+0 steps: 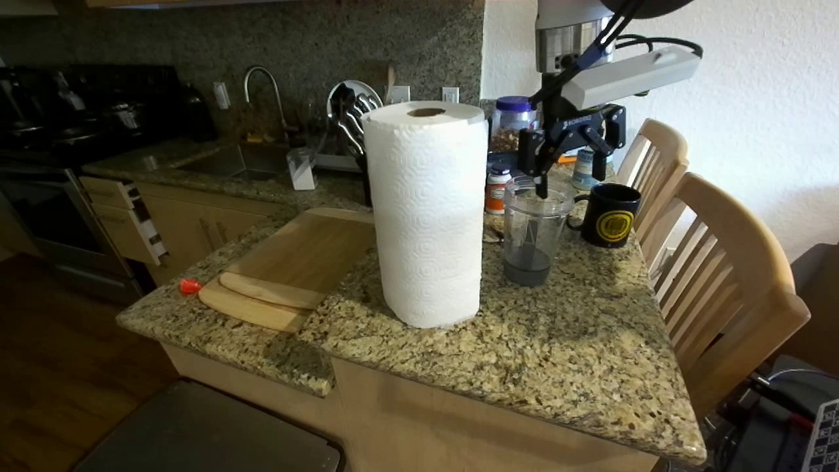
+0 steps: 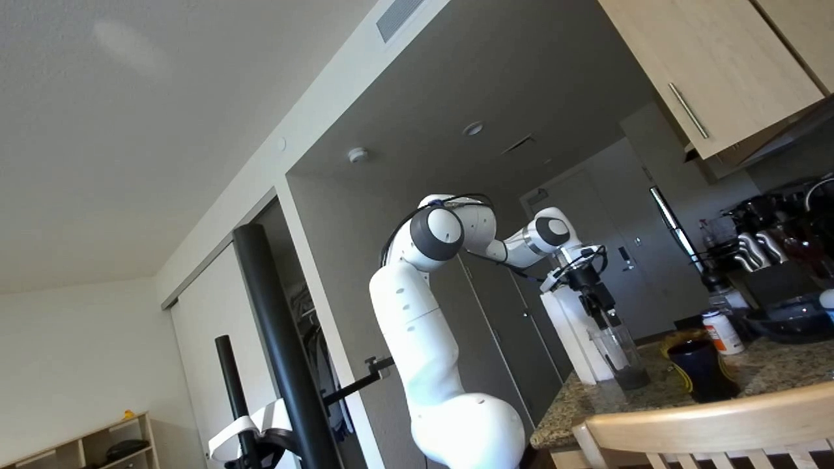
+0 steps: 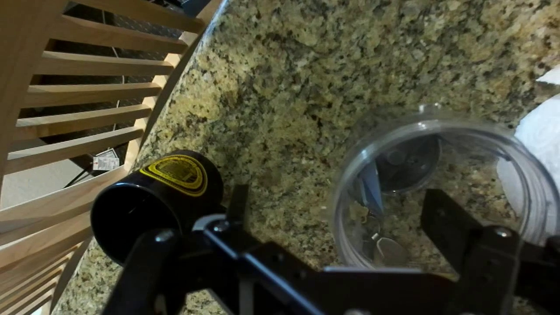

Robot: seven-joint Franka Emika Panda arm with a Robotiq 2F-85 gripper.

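Observation:
A clear plastic cup point(image 1: 538, 232) with a dark grey base stands upright on the counter, just behind a paper towel roll point(image 1: 429, 220). My gripper point(image 1: 570, 181) points down at the cup's mouth with its fingers wide apart. In the wrist view one of its fingers point(image 3: 446, 220) overlaps the cup's round opening point(image 3: 344, 173); how deep it reaches is unclear. The other fingertip lies outside the cup, close beside a black mug point(image 3: 204, 162) with a yellow emblem. Nothing is held between them.
Beyond the cup are a white-and-orange bottle point(image 1: 496, 191) and a purple-lidded jar point(image 1: 513, 118). Wooden chairs point(image 1: 708, 244) line the counter's right edge. Cutting boards point(image 1: 307, 244) lie left of the roll. The front right of the counter point(image 1: 566, 354) is bare.

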